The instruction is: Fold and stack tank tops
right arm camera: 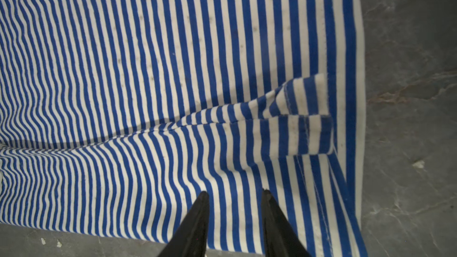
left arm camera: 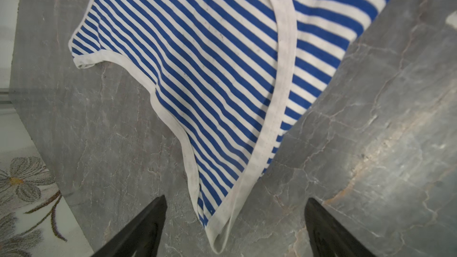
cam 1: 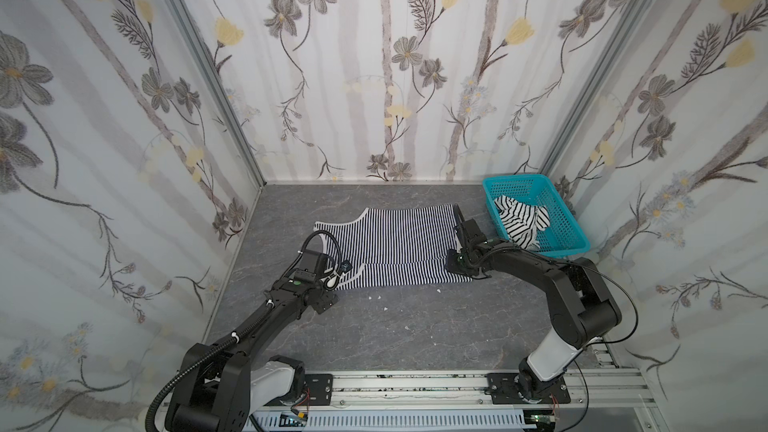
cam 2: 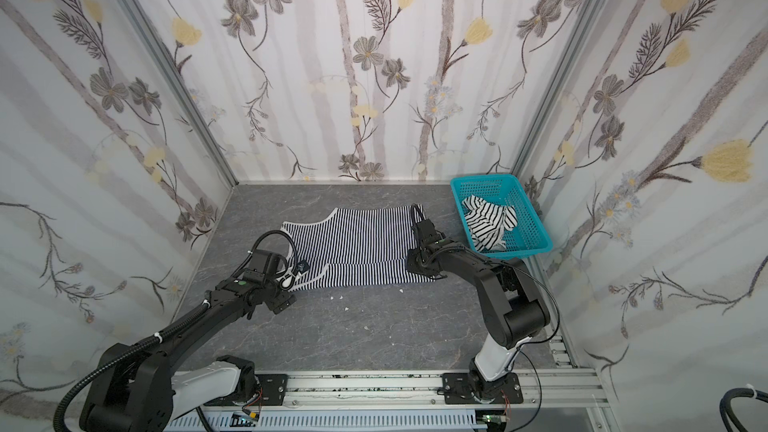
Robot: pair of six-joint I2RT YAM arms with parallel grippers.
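A blue-and-white striped tank top (cam 1: 400,233) lies spread sideways on the grey table, its near strip doubled over toward the middle. In the left wrist view its white-trimmed strap (left arm camera: 216,221) narrows to a tip between the wide-apart fingers of my open left gripper; nothing is gripped. Over the near part of the hem end stands my right gripper, its fingers partly apart above the striped cloth. The folded flap (right arm camera: 285,135) is rumpled near the hem in the right wrist view. No cloth shows pinched between the right fingers.
A teal basket (cam 1: 573,233) at the back right holds another striped garment (cam 1: 521,221). Bare table (cam 1: 400,332) lies in front of the tank top, with small white specks on it. Walls close off the back and sides.
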